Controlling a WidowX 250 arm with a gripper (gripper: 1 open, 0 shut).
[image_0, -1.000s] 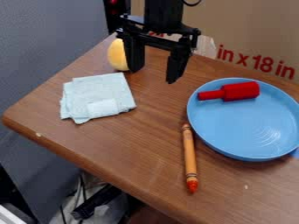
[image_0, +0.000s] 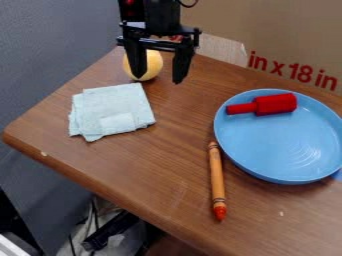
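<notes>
My gripper hangs open at the top of the view, over the back of the table, with nothing visible between its fingers. A yellow round object sits behind it, partly hidden by the fingers. A folded pale cloth lies left of centre. A red roller-like object rests on the upper part of a blue plate at the right. An orange crayon lies left of the plate, pointing toward the front edge.
The wooden table has clear room in its middle and front left. Its left edge drops off to a grey area. A cardboard panel with red lettering stands along the back.
Since about a second ago, my gripper has shifted left and up in the view, now more in front of the yellow object. The objects on the table look unmoved.
</notes>
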